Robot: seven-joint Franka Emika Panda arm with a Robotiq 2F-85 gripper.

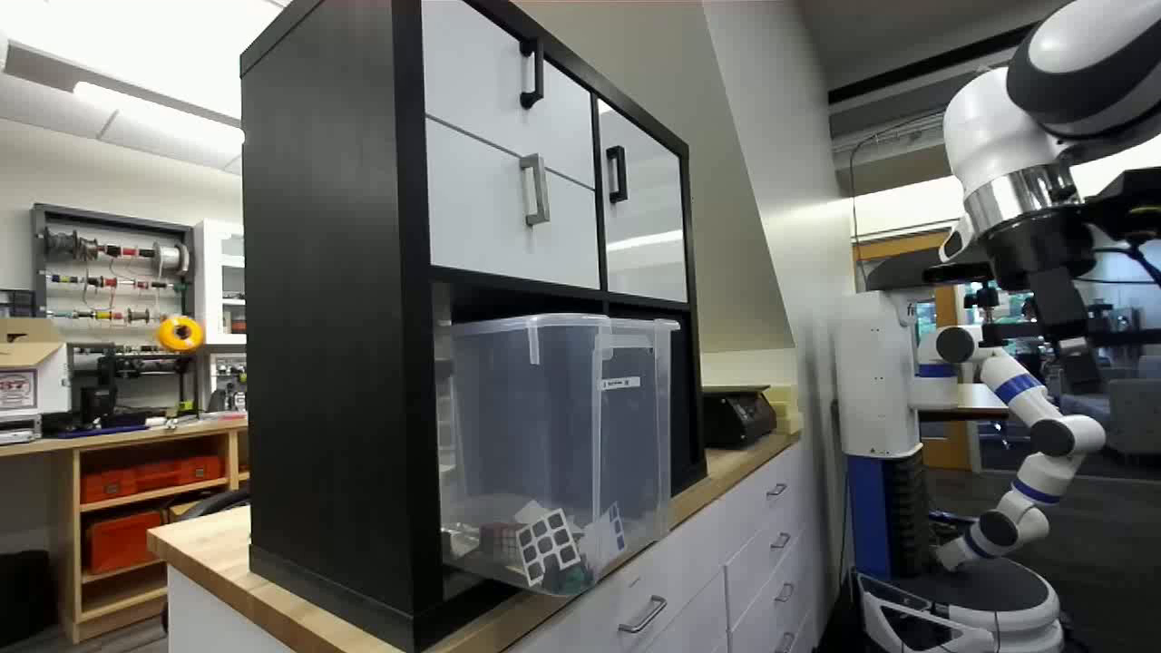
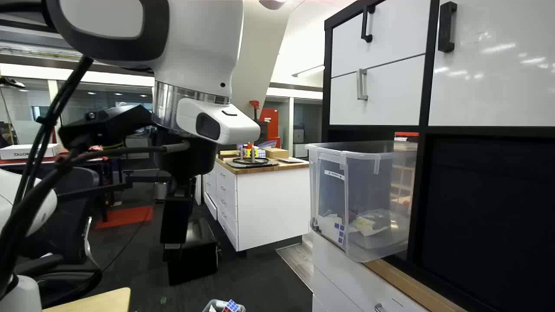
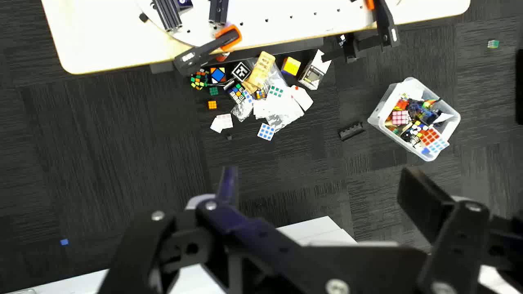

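My gripper stands open in the wrist view, its two fingers wide apart and only dark carpet showing between them. In exterior view 2, the gripper [image 2: 179, 244] hangs straight down on the left, well away from the cabinet; in exterior view 1 it is at the far right. A clear plastic bin [image 1: 633, 435] protrudes from the cabinet's lower left opening. Cards and puzzle cubes lie in the bottom of this bin. The cabinet's white drawers [image 1: 512, 207] and doors above it are closed.
On the floor, a small white bin [image 3: 377, 117] holds cubes and loose parts. Several cubes, cards and boxes lie beside the wooden table [image 3: 88, 44], with clamps on its edge. White counter drawers [image 1: 773, 550] run below the cabinet. Open space separates the arm from the clear bin.
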